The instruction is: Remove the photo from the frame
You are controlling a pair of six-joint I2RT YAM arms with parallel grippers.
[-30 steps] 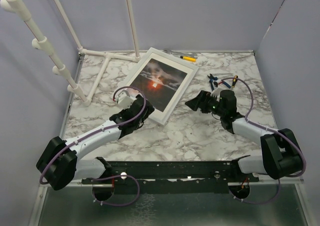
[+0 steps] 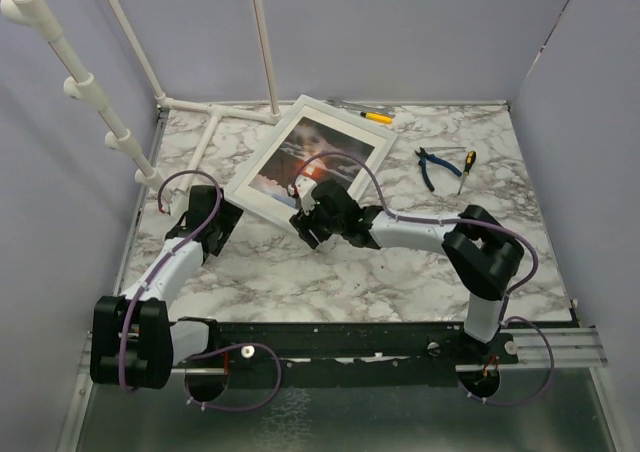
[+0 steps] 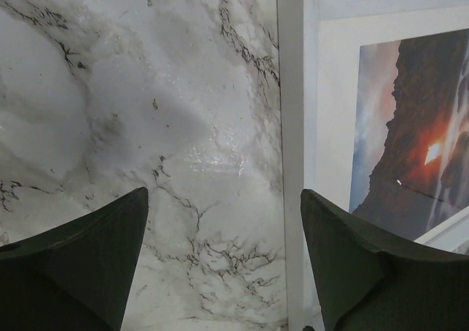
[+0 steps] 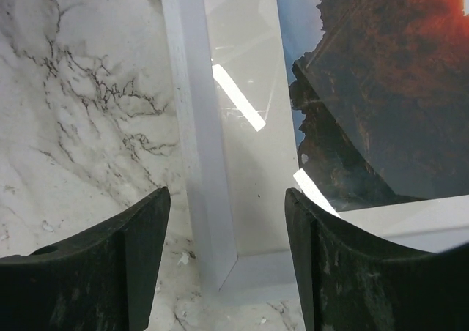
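Note:
The white picture frame (image 2: 345,117) lies flat and slanted on the marbled table, its dark sunset photo (image 2: 297,157) showing under a glossy front. Over the near right corner of the frame is my right gripper. Its dark fingers (image 4: 110,265) stand apart, one on each side of the frame's border (image 4: 201,137), with nothing clearly clasped; whether they touch it I cannot tell. My left gripper is open and empty beside the frame's left corner, where the frame's edge (image 3: 294,148) runs behind its right finger (image 3: 352,265).
Blue pliers (image 2: 427,169) and a screwdriver (image 2: 467,167) lie at the right back. A yellow-handled tool (image 2: 376,117) sits behind the frame. White pipes (image 2: 205,147) stand at the left back. The table's front right (image 2: 400,287) is clear.
My right gripper has travelled left from open table to the frame's near corner. My left gripper has drawn back to the left, off the frame's near side. The frame lies where it was.

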